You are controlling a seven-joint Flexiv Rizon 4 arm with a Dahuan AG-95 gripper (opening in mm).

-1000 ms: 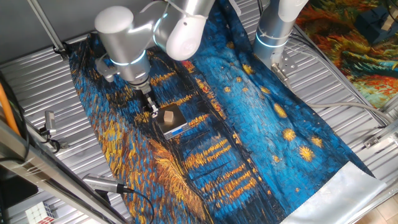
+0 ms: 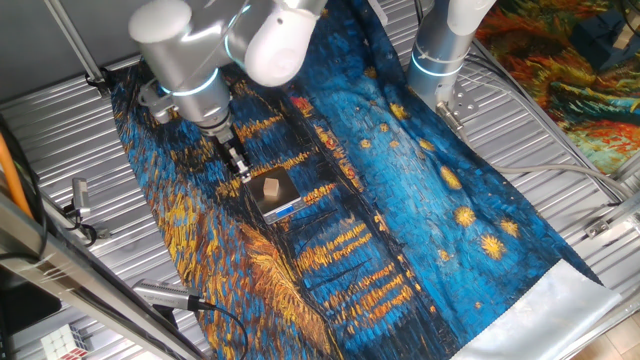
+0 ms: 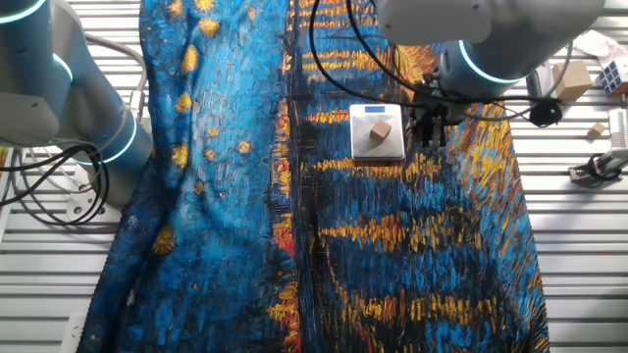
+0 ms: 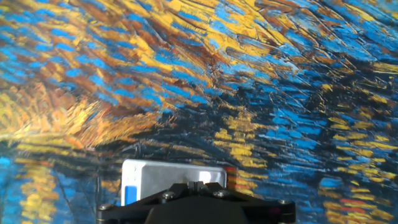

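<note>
A small tan wooden block (image 2: pixel 271 187) rests on a flat digital scale (image 2: pixel 292 213) lying on the painted cloth. From the other side, the block (image 3: pixel 380 131) sits near the middle of the scale's silver plate (image 3: pixel 363 147). My gripper (image 2: pixel 244 175) is beside the scale, clear of the block; in exterior view 2 the gripper (image 3: pixel 430 135) appears just right of the plate. In the wrist view my gripper has its fingertips together, with nothing visible between them. Part of the scale (image 4: pixel 149 169) shows behind them; the block is not visible there.
A patterned cloth (image 3: pixel 226 245) covers the table, with bare metal slats showing at the table's edges. Another wooden block (image 3: pixel 572 80), a smaller one (image 3: pixel 597 129) and a puzzle cube (image 3: pixel 615 76) stand off the cloth. A camera on a stand (image 2: pixel 168 294) is near the cloth's edge.
In exterior view 1 the arm and gripper have shifted left and slightly up, away from the scale. The block and scale have stayed in place.
</note>
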